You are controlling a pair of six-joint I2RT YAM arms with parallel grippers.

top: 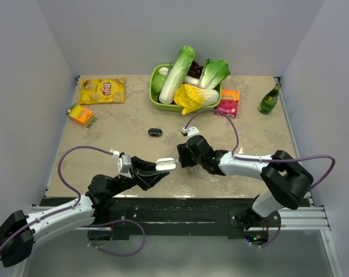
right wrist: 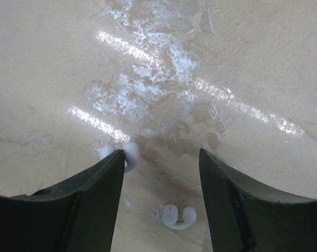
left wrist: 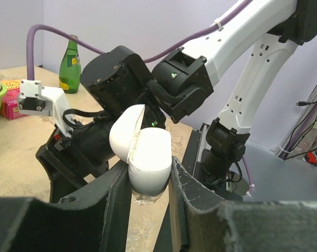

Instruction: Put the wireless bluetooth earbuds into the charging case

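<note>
My left gripper is shut on the white charging case [left wrist: 149, 160], held upright with its lid open, also seen in the top view [top: 166, 166]. My right gripper stands open just above the table. A white earbud [right wrist: 130, 153] lies by its left finger, partly hidden by it. A second small white pair of shapes [right wrist: 179, 217], apparently an earbud, lies lower, between the fingers in that view.
A green basket of vegetables [top: 160, 103] stands at the back, with a red box [top: 228, 107], a green bottle [top: 268, 101] and a chips bag [top: 102, 89]. A small black object [top: 155, 132] lies on the open table middle.
</note>
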